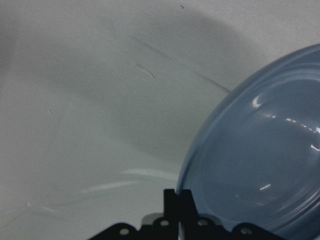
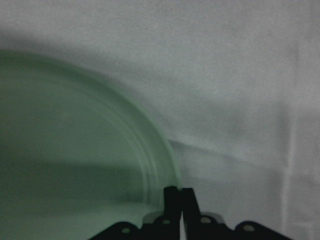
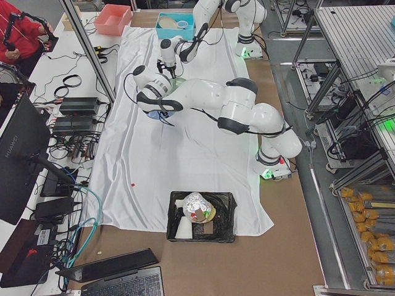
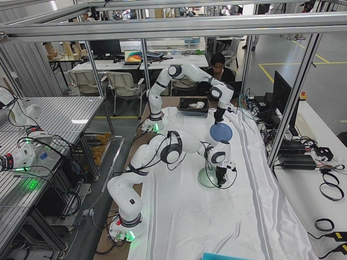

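A blue plate is held above the white cloth, largely hidden by an arm in the camera left view. In the left wrist view its rim runs down to my left gripper, whose fingers are together at that rim; they grip it. A pale green plate lies farther along the cloth. My right gripper is at its rim, the two fingers close together in the right wrist view; I cannot tell if the rim is between them.
A black bin with food items stands at one end of the cloth, a teal bin at the other. Monitors and cables fill the side table. Open cloth lies between the black bin and the plates.
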